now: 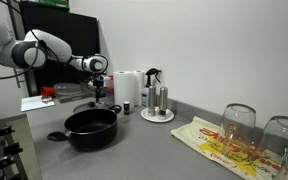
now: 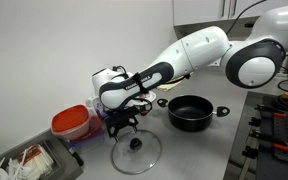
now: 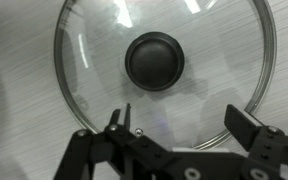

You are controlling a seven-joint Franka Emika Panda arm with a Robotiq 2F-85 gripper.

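Observation:
A round glass lid with a metal rim (image 3: pixel 270 62) and a black knob (image 3: pixel 155 61) lies on the grey table in the wrist view. My gripper is above it, fingers spread wide with nothing between them, and the knob sits beyond the fingertips. In exterior view 2 the lid (image 2: pixel 149 160) lies under the gripper (image 2: pixel 124 125), its knob (image 2: pixel 136 144) a little off from the fingers. A black two-handled pot (image 1: pixel 91 131) stands on the table with its top uncovered; the same pot (image 2: pixel 191 112) is beside the lid in exterior view 2.
Bottles and grinders (image 1: pixel 163 100) stand on a white plate (image 1: pixel 157 117) near the wall. Two upturned glass jars (image 1: pixel 237 123) and a yellow cloth (image 1: pixel 209 142) are at the right. A red container (image 2: pixel 70 122) and a dish rack (image 2: pixel 19 158) are on the left.

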